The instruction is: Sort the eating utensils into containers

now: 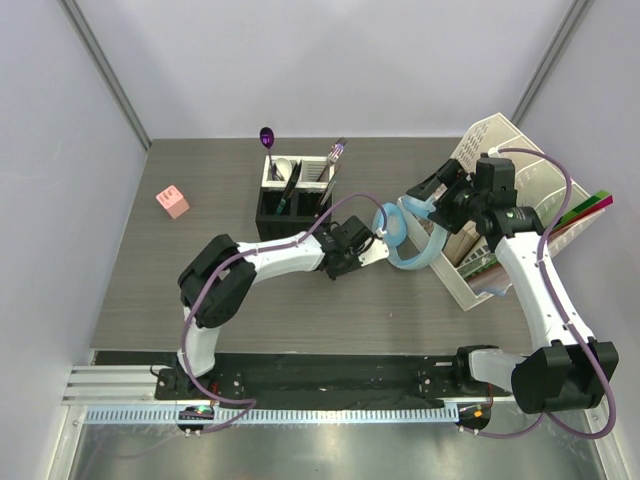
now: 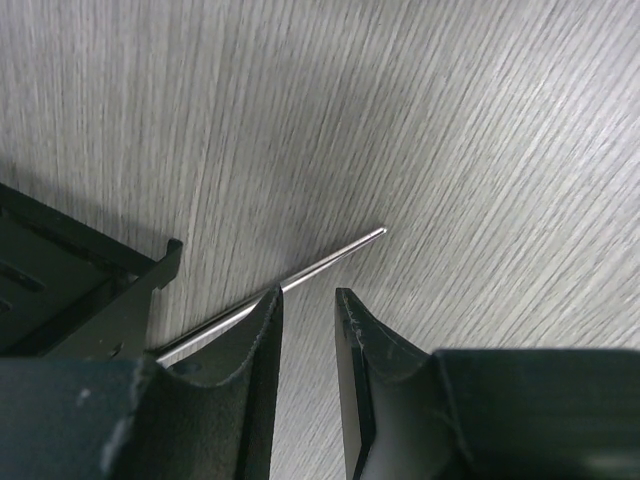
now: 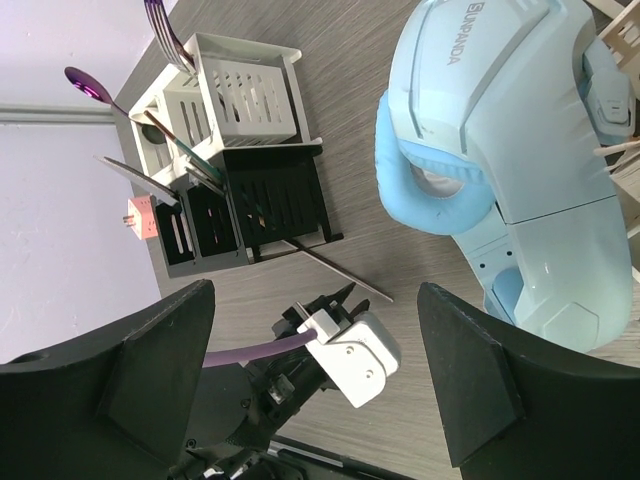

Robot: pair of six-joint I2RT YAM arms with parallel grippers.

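A thin metal utensil lies on the table beside the black container, partly hidden by it. My left gripper is low over the table by this utensil, its fingers open a little, nothing between them. Behind the black container stands a white one; forks, a purple spoon and other utensils stand in them. My right gripper hangs open at the right, above the pale blue object, nothing seen between its fingers.
A pale blue headset-like object occupies the middle right, beside a large cream rack with boards. A pink cube sits at the left. The left and front of the table are otherwise clear.
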